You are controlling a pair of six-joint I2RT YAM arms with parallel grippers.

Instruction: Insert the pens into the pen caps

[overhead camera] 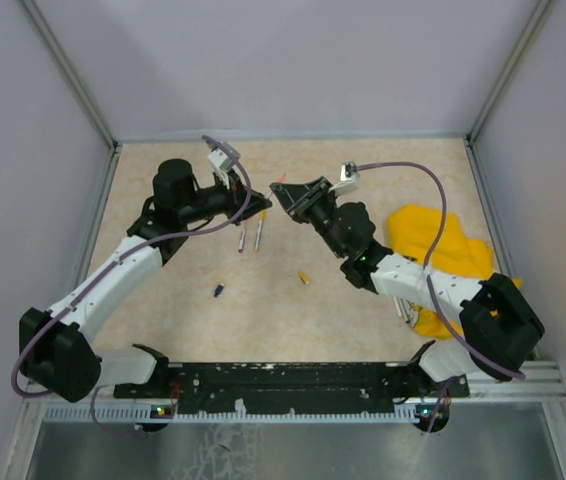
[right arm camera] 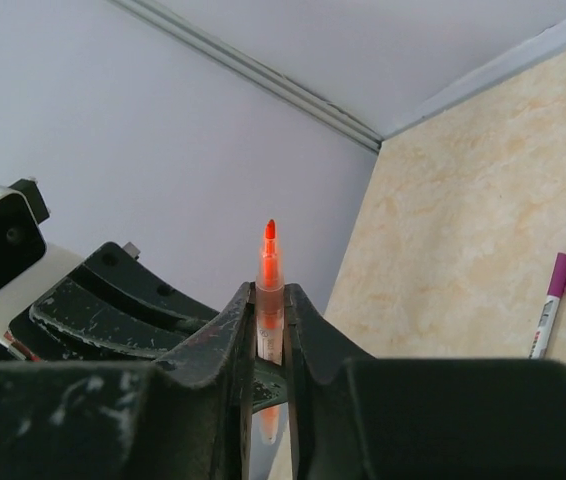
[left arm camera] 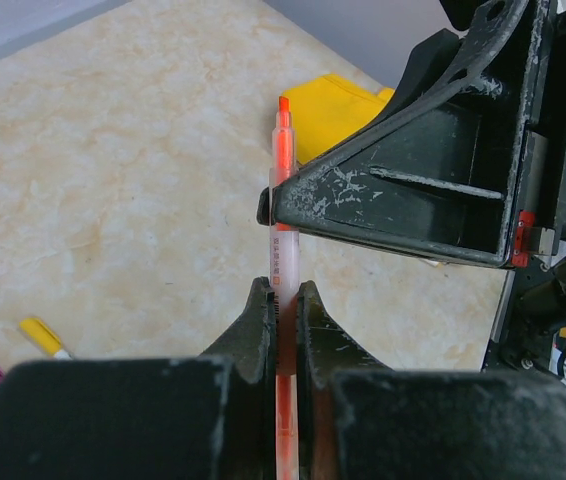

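Note:
An orange pen (left arm camera: 284,262) stands upright in my left gripper, shut on its clear barrel, with an orange tip at the top. Higher on the same pen, my right gripper has its fingertips on either side of the barrel; whether they touch it is unclear. From above, the left gripper (overhead camera: 263,202) and right gripper (overhead camera: 277,188) nearly meet. On the table lie a purple-capped pen (right arm camera: 560,280), a yellow-capped pen (overhead camera: 259,232), a small dark blue cap (overhead camera: 219,290) and a small yellow-orange cap (overhead camera: 304,278).
A yellow cloth or bag (overhead camera: 428,235) lies at the right side of the table. Pale, thin items (overhead camera: 402,308) rest near its lower edge. Much of the table's front and middle is bare. Light walls close in both sides and the back.

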